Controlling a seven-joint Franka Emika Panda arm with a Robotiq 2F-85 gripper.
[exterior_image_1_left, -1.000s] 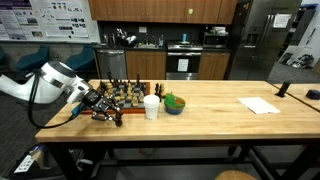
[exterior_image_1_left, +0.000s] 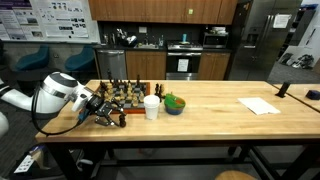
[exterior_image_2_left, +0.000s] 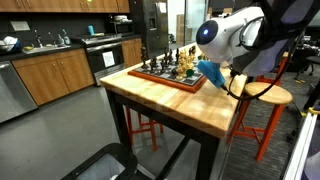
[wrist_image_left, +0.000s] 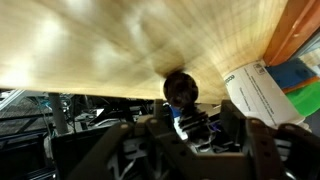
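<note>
A small dark piece (exterior_image_1_left: 122, 120) is by the front edge of the wooden table, just to the right of my gripper (exterior_image_1_left: 106, 118). In the wrist view the rounded dark top of that piece (wrist_image_left: 180, 88) shows just ahead of my gripper. A gap separates the two dark fingers, so the gripper looks open. Whether either finger touches the piece is hard to see, and its lower part is partly hidden. In exterior view 2 the gripper's tips are too small to make out.
Right of the piece stands a white cup (exterior_image_1_left: 151, 107), with a colourful bowl (exterior_image_1_left: 175, 104) beyond it. Behind the gripper is a chessboard (exterior_image_2_left: 168, 76) with many pieces. A sheet of paper (exterior_image_1_left: 259, 105) lies at right; the table between is clear.
The arm has come down and its white links sit lower than a second ago. The gripper stays near the dark piece at the front edge.
</note>
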